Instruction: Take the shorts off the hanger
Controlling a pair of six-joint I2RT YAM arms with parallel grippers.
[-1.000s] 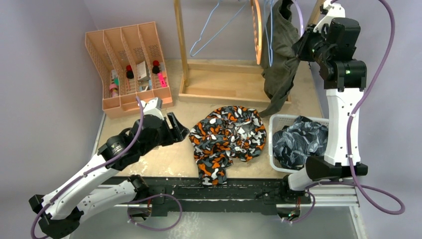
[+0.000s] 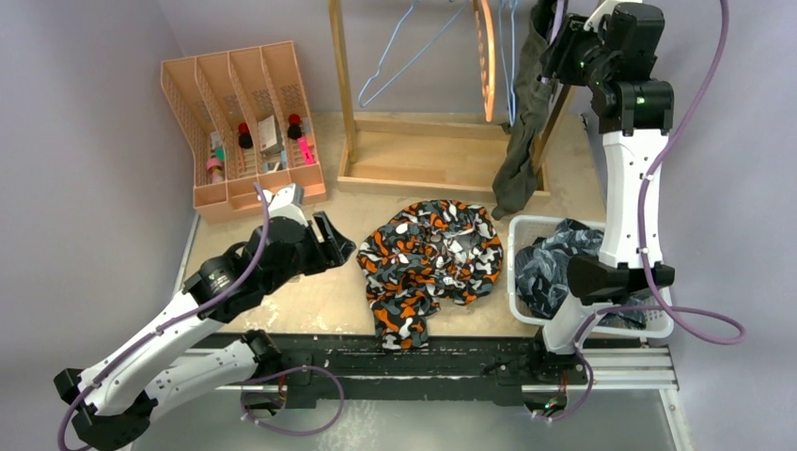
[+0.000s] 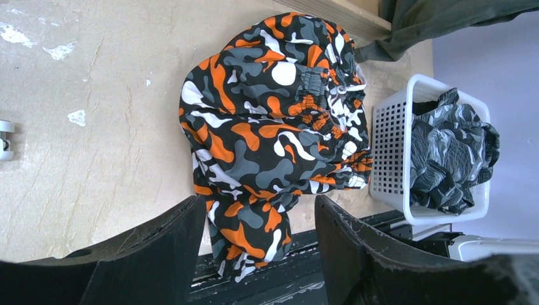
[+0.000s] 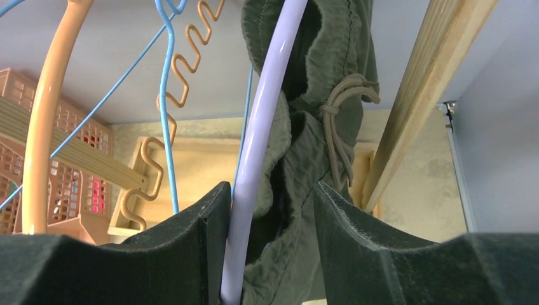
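Olive-green shorts (image 2: 522, 141) hang on the right side of the wooden rack, their lower end trailing towards the table. In the right wrist view a lilac hanger (image 4: 257, 136) slants through the foreground, with the green shorts (image 4: 327, 136) and their drawstring behind it. My right gripper is open, its left finger (image 4: 203, 232) right beside the hanger bar; whether they touch I cannot tell. Over the table my left gripper stands open and empty. Below it camouflage shorts (image 3: 254, 136) in orange, black, grey and white lie rumpled.
A white basket (image 2: 515, 282) with dark clothing stands at the right. Empty blue hangers (image 2: 414, 68) and an orange hanger (image 2: 487, 61) hang from the rack (image 2: 343, 85). A peach organizer (image 2: 183, 94) sits at the back left. Bare table (image 3: 95, 159) lies left of the camouflage shorts.
My right gripper has moved slightly left and towards the back. The green shorts have swung and now look narrower from above. The left arm has barely shifted; the camouflage shorts are unmoved.
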